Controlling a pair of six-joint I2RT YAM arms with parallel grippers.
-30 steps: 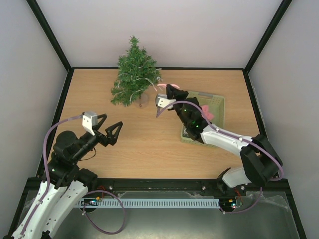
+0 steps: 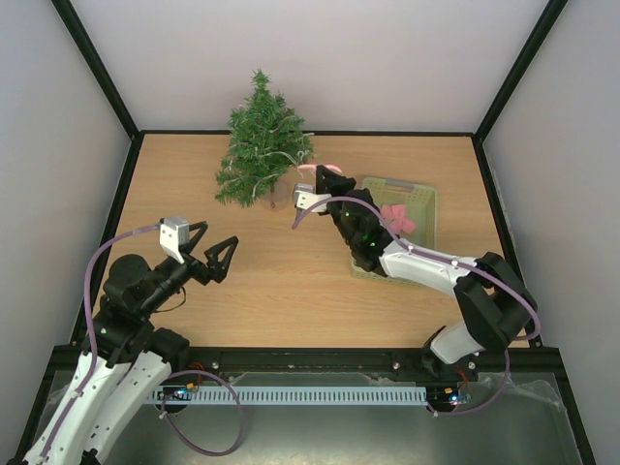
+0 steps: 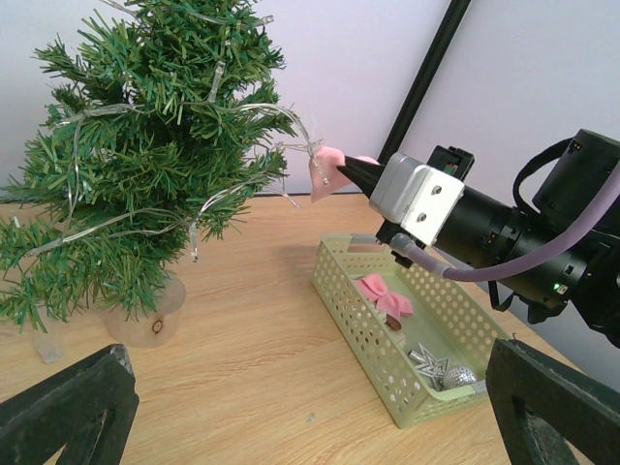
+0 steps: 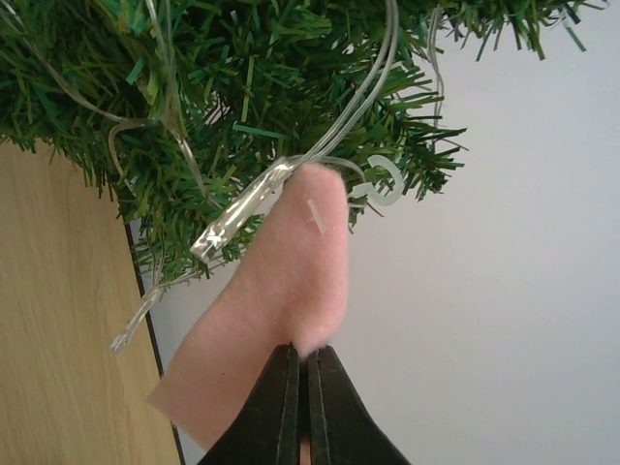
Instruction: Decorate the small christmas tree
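Note:
A small green tree (image 2: 257,145) with clear light strings stands at the back centre on a clear base (image 3: 155,320). My right gripper is shut on a pink felt piece (image 4: 262,291), held against the tree's right side among wires, beside a small white hook (image 4: 386,179). My left gripper (image 2: 223,254) stands open at the front left, facing the tree with nothing between its fingers.
A light green basket (image 3: 358,339) at the right holds another pink bow (image 3: 387,300), a silver ball (image 3: 457,378) and other ornaments. The table's middle and left are clear.
My right gripper has moved slightly left, toward the tree, with the pink piece. The left arm has stayed still.

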